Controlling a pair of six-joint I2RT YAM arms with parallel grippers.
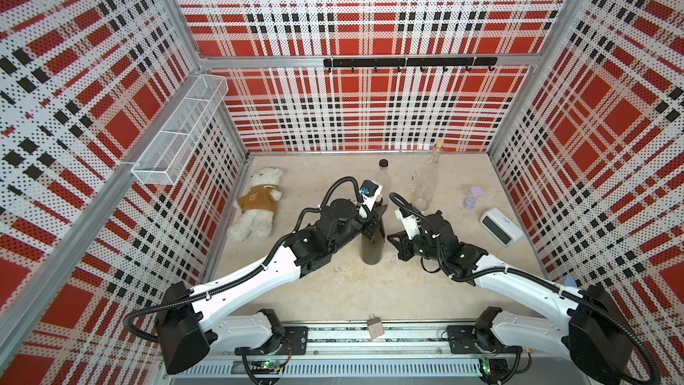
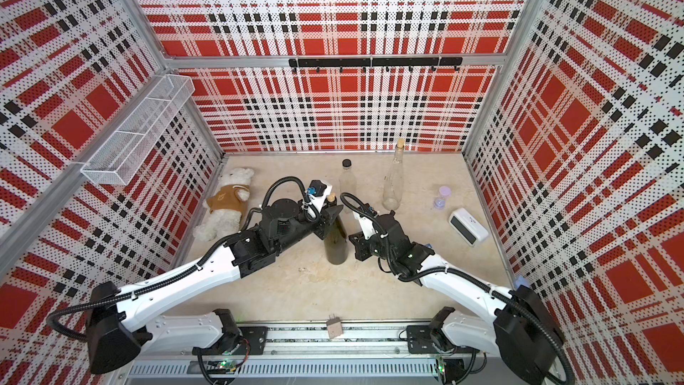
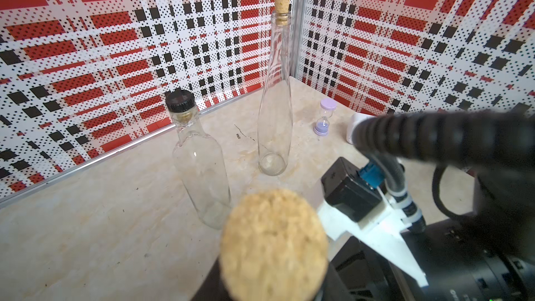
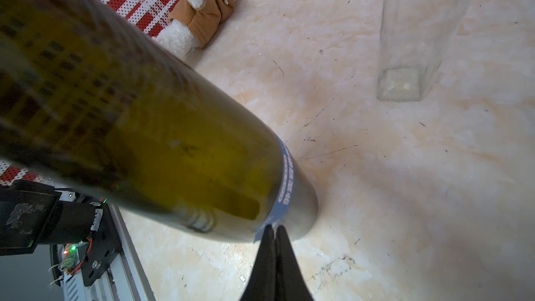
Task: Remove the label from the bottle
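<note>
A dark olive bottle [image 1: 371, 249] stands at the table's middle, with my left gripper [image 1: 372, 217] shut on its upper part; in the left wrist view its cork [image 3: 273, 239] fills the lower middle. In the right wrist view a narrow blue label band with white print [image 4: 284, 178] wraps round the bottle's lower part. My right gripper is shut, nothing seen between its fingers, its tips at the band's lower end beside the bottle; whether they touch it I cannot tell.
Two clear bottles [image 3: 197, 172] [image 3: 273, 122] stand behind. A sand timer [image 2: 440, 198] and a white device [image 2: 467, 226] are on the right, a teddy bear [image 1: 256, 206] on the left. The front of the table is clear.
</note>
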